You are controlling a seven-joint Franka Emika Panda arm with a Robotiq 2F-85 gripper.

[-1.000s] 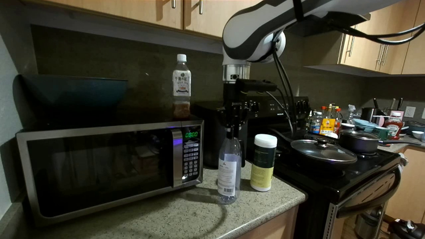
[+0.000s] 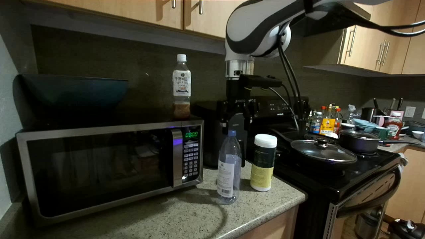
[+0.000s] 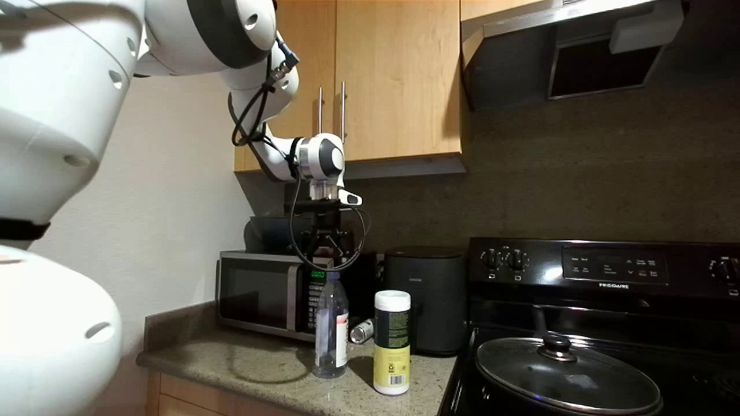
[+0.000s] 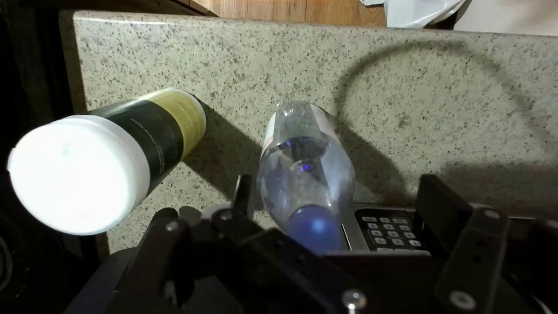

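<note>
A clear plastic bottle (image 2: 229, 171) with a blue cap (image 2: 232, 133) and a white label stands upright on the counter, in front of the microwave's right end. Directly above the cap is my gripper (image 2: 235, 119), pointing down. In the wrist view its fingers (image 4: 438, 201) are spread wide, one on either side of the bottle (image 4: 306, 167), and neither grips it. From either exterior side, the bottle (image 3: 331, 333) is upright, under the gripper (image 3: 329, 257).
A white-lidded canister (image 2: 263, 162) stands close to the bottle, toward the stove. The microwave (image 2: 107, 167) bears a dark bowl (image 2: 75, 93) and a half-empty drink bottle (image 2: 182, 87). A lidded pan (image 2: 323, 151) sits on the stove. Counter front left is clear.
My gripper has risen slightly and shifted a little to the right, and the blue cap, hidden before, now shows below it. The bottle stays standing on the counter, turned slightly.
</note>
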